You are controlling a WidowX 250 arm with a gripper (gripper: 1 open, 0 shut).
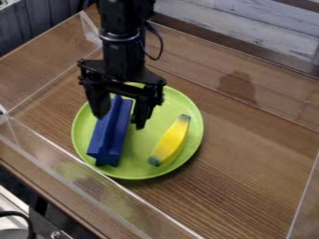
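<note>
A black gripper (121, 105) hangs open over the left part of a green plate (149, 170), its two fingers on either side of the upper end of a long blue block (107, 141). The block lies on the plate. Whether the fingertips touch it I cannot tell. A yellow banana-like object (170, 140) lies on the right side of the plate, apart from the gripper.
The wooden table (243, 149) is clear to the right of the plate. A light plank wall (249, 28) runs along the back. A black cable (13, 219) shows at the bottom left corner.
</note>
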